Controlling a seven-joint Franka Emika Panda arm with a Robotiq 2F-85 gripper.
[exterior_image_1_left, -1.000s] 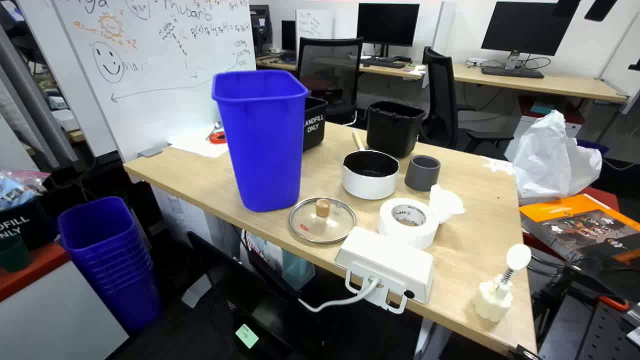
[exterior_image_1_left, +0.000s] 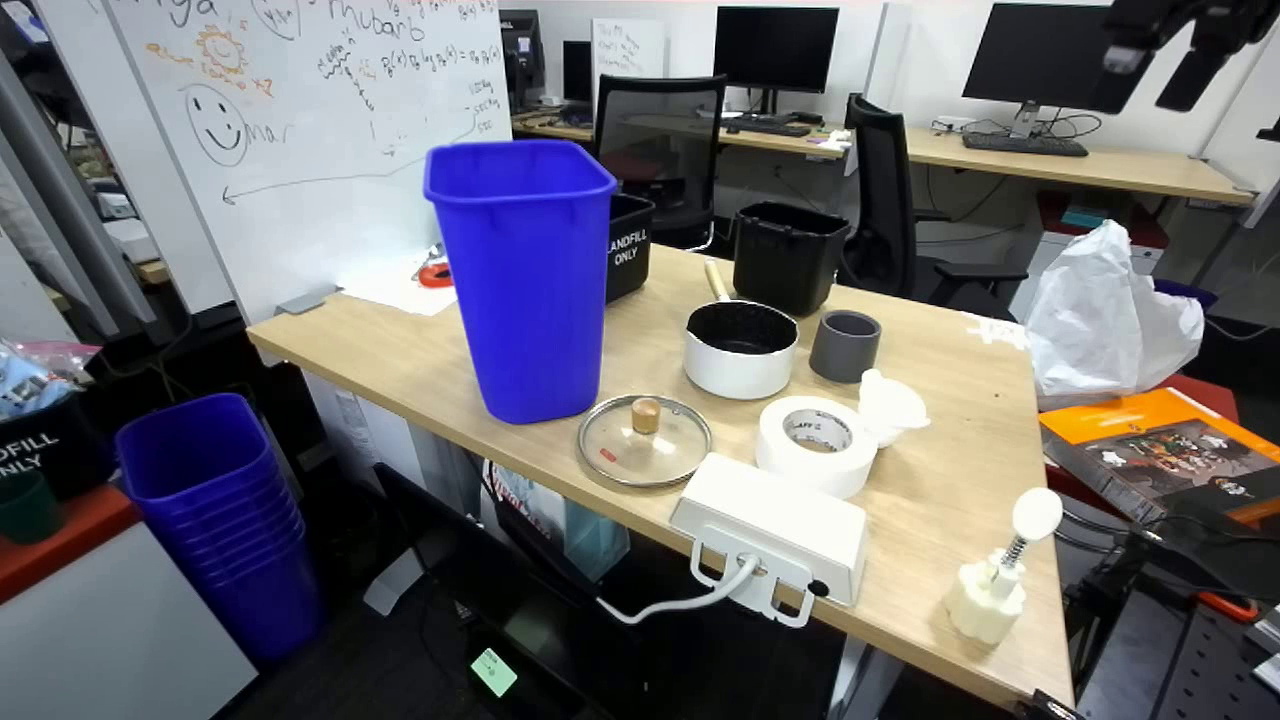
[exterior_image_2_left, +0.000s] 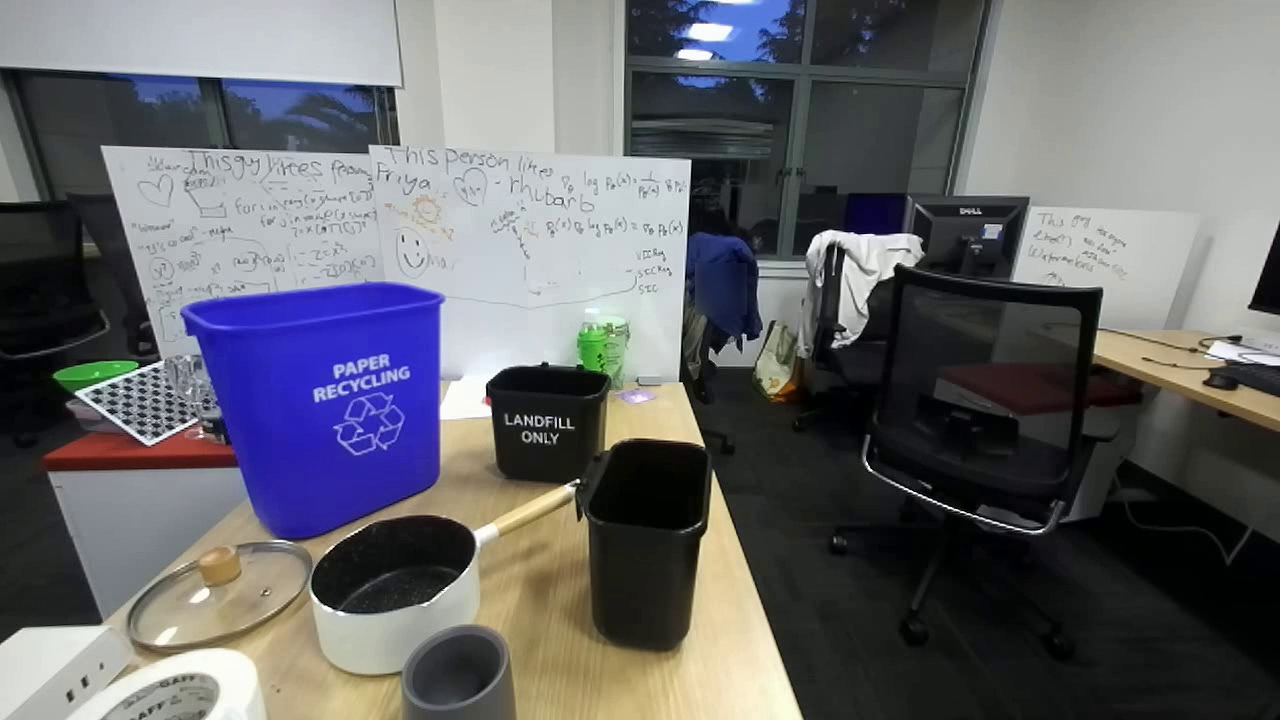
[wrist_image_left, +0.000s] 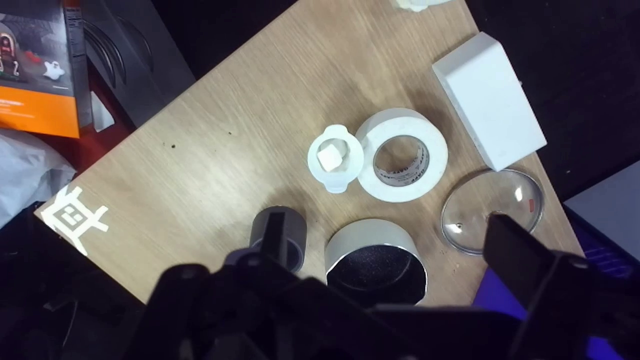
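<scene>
High above the table, at the top right of exterior view 1, my gripper (exterior_image_1_left: 1154, 82) stands open and empty. In the wrist view its dark fingers (wrist_image_left: 501, 240) are spread wide, well over the tabletop. Below lie a white saucepan (wrist_image_left: 372, 235) with a black inside, a dark grey cup (wrist_image_left: 286, 222), a roll of white tape (wrist_image_left: 433, 144) and a small white cup (wrist_image_left: 335, 182) with a white block inside. The glass lid (exterior_image_1_left: 618, 446) with a wooden knob rests flat near the front edge, beside a white box (exterior_image_1_left: 780, 510).
A tall blue recycling bin (exterior_image_1_left: 522, 288) takes up the table's left side. Two black bins, one landfill bin (exterior_image_2_left: 540, 430) and one open bin (exterior_image_2_left: 642, 552), stand at the back. A cream press-like tool (exterior_image_1_left: 986, 600) sits at the near right corner. Bare table (exterior_image_1_left: 948, 348) shows on the right.
My gripper has come lower and tilted at the top right of exterior view 1, showing more of itself. Objects on the table have stayed put.
</scene>
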